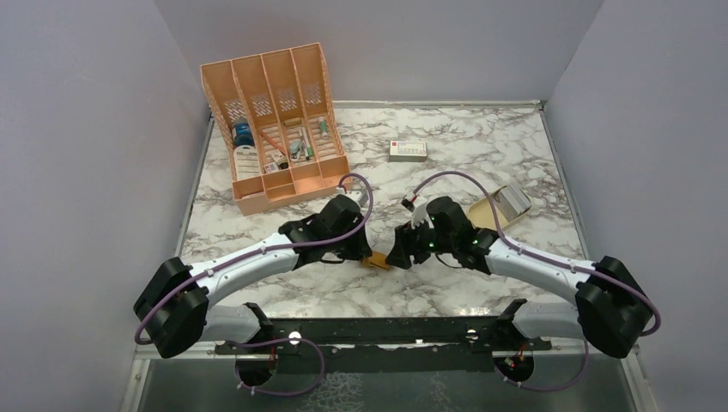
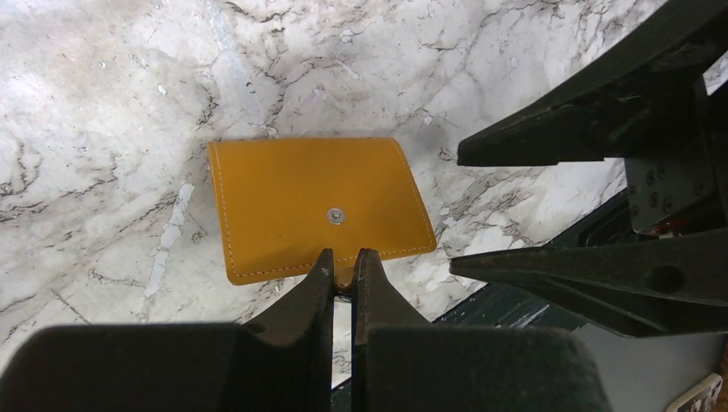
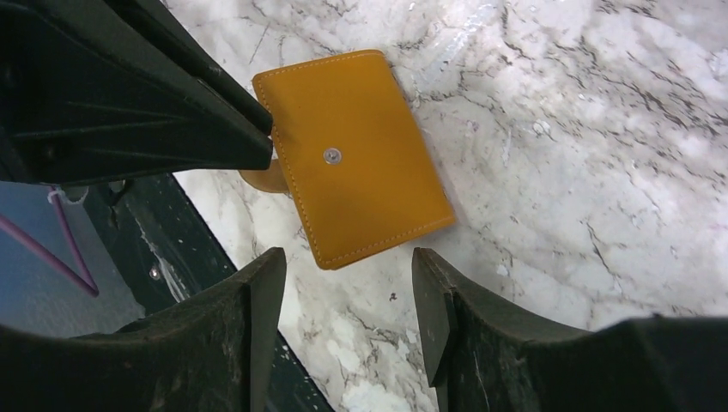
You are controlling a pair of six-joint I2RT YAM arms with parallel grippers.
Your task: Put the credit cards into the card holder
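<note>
The card holder (image 2: 292, 189) is a mustard-yellow leather wallet with a metal snap, its flap folded down flat. In the left wrist view, my left gripper is shut on a small tab at the holder's edge. From the right comes my right gripper, open, with empty space between its fingers; the near corner of the holder reaches toward that gap. In the top view the holder (image 1: 375, 260) shows small between both grippers. I see no credit cards apart from the holder, and its inside is hidden.
A tan divided organizer (image 1: 279, 184) with small items stands at the back left. A small white box (image 1: 408, 151) lies at the back. At the right, a beige tray (image 1: 482, 214) has grey-white items at its edge. Bare marble lies between them.
</note>
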